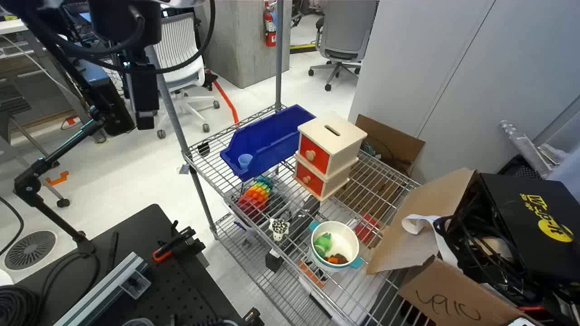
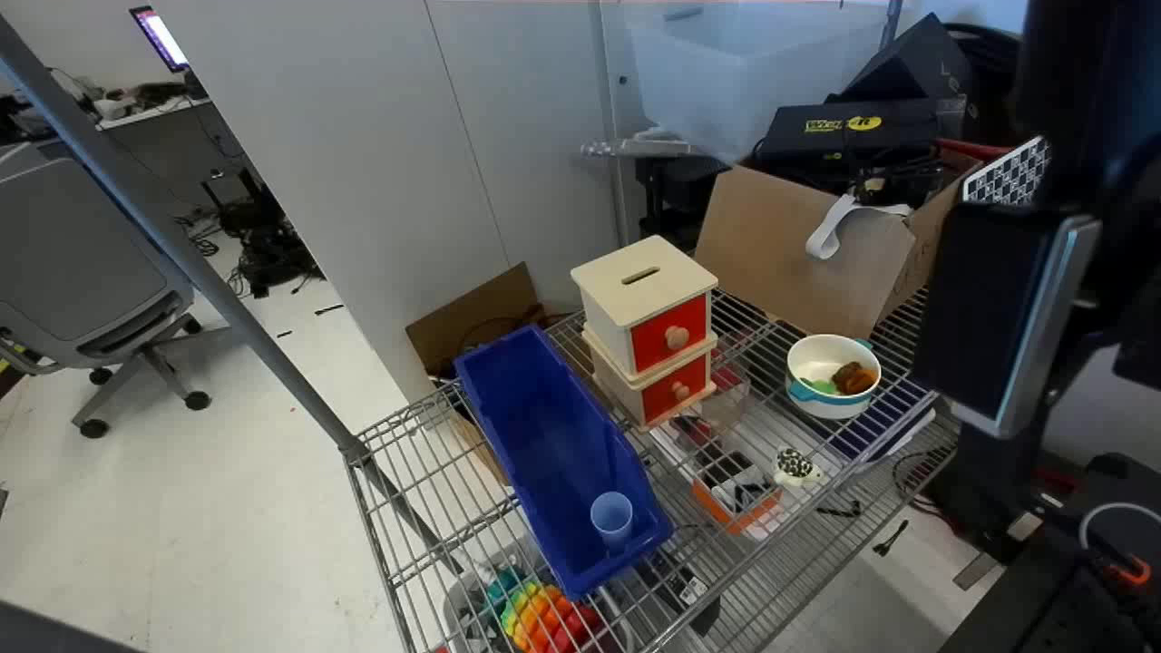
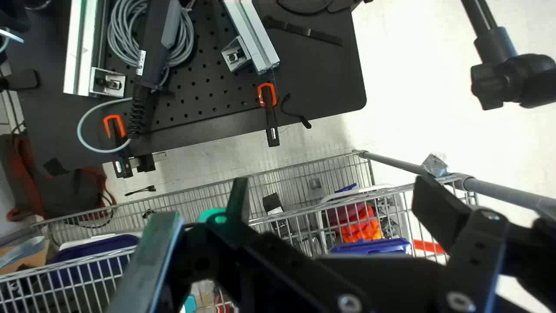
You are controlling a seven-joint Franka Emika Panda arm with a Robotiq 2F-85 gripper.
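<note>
Wide open, with nothing between its fingers, my gripper hangs above the table edge and wire shelf in the wrist view. In exterior view 1, the gripper (image 1: 144, 111) is at upper left, well apart from everything on the shelf. A blue bin (image 2: 541, 441) holds a light-blue cup (image 2: 611, 518). Two stacked wooden boxes have red drawer fronts; the upper box (image 1: 332, 140) has a slot in its top. A white bowl (image 1: 335, 244) with teal handles contains a green piece (image 1: 323, 244) and brown-orange pieces. Near it lies a small black-and-white spotted item (image 1: 278, 228).
The wire shelf's upright post (image 1: 278, 54) rises behind the blue bin. An open cardboard box (image 2: 784, 245) with cables borders the bowl side. The black table (image 3: 312, 68) carries metal profiles and orange-tipped clamps. Bare shelf wires show between the items.
</note>
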